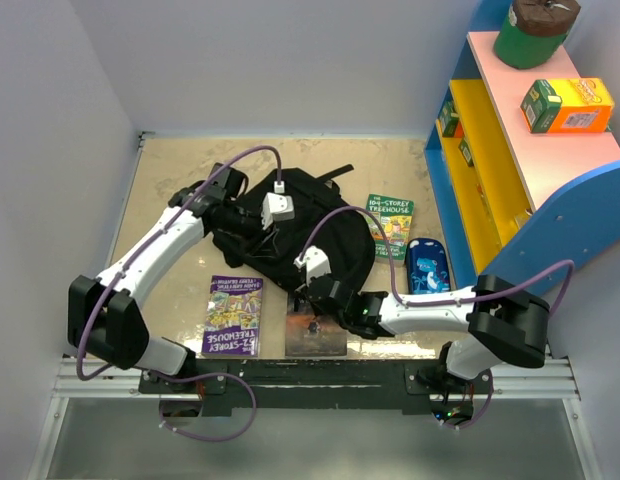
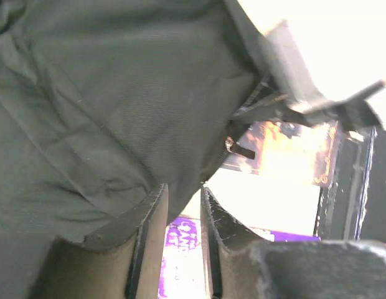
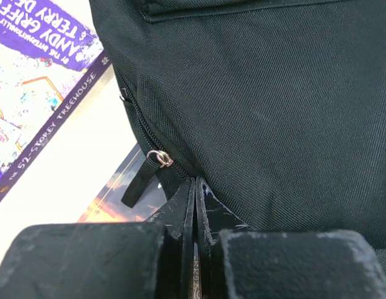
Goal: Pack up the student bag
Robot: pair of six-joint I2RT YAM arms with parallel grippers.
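Observation:
The black bag (image 1: 330,230) lies on the tan board. My left gripper hangs over the bag's left part, its fingers a little apart, with the bag's edge and floor showing beyond. My right gripper is shut at the bag's zipped edge, beside a metal zipper pull (image 3: 160,157); I cannot tell whether fabric is pinched. The purple 52-Storey Treehouse book (image 1: 231,316) lies front left, a dark-covered book (image 1: 315,340) under the right arm, the green 104-Storey book (image 1: 390,225) and blue case (image 1: 427,272) on the right.
A shelf unit (image 1: 540,230) with boxes (image 1: 567,105) stands along the right side. White walls enclose the left and back. Bare board shows left of the bag and along the back.

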